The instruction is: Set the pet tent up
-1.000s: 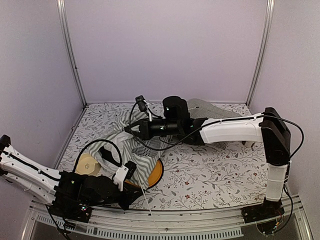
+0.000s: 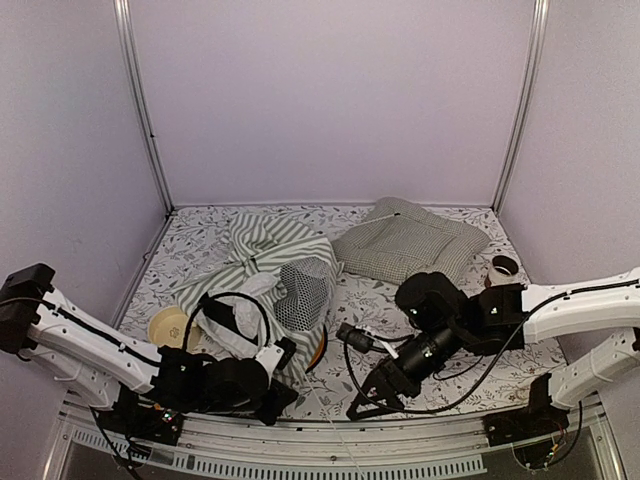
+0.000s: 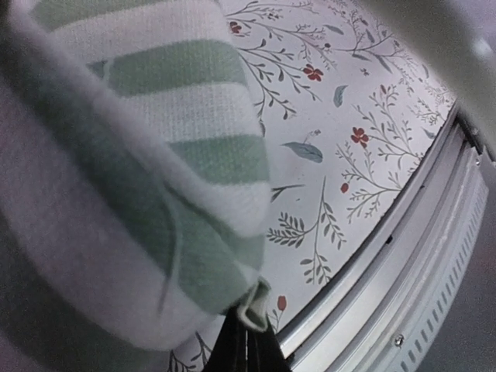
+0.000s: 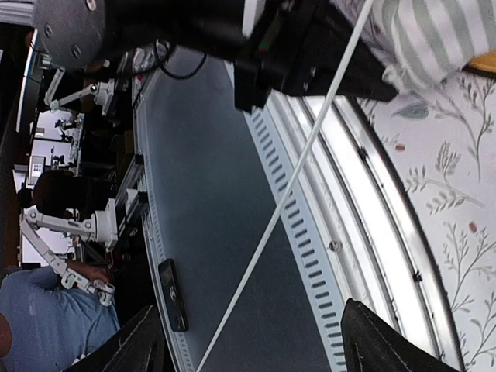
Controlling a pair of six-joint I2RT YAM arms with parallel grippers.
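The green-and-white striped tent fabric (image 2: 255, 240) lies bunched on the left half of the table, with grey mesh (image 2: 302, 290) on it. My left gripper (image 2: 280, 400) is shut at its front edge; in the left wrist view a small fold or tip (image 3: 253, 306) of pale material is at its fingertips, whether gripped I cannot tell. A thin white rod (image 4: 283, 201) runs from near that gripper past the table's front edge. My right gripper (image 2: 368, 398) is open at the front, right of the fabric, above the rod in the right wrist view.
A grey cushion (image 2: 420, 245) lies at the back right, beside a roll (image 2: 502, 270). A cream bowl (image 2: 170, 325) sits at the left. An orange disc (image 2: 319, 347) is partly under the fabric. The front right is clear behind my right arm.
My right arm has swung from over the fabric down and right to the front edge. My left gripper has moved slightly right, and the fabric's front edge with it.
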